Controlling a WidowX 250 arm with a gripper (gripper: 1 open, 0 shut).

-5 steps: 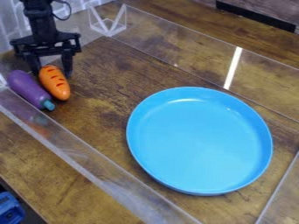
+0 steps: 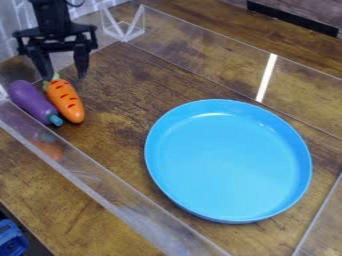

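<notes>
At the upper left my black gripper [image 2: 62, 62] hangs over two toy vegetables, its two fingers apart and pointing down. An orange carrot [image 2: 66, 102] lies on the wooden surface just under it. A purple toy eggplant [image 2: 30, 102] lies beside the carrot on the left, against the clear wall. Nothing shows held between the fingers.
A large blue plate [image 2: 227, 158] takes up the right middle of the wooden surface. Clear plastic walls run along the left and right edges. A blue object [image 2: 8, 239] sits at the lower left corner. The back middle is bare.
My gripper has risen a little and its fingers are still apart. The carrot and eggplant are almost where they were.
</notes>
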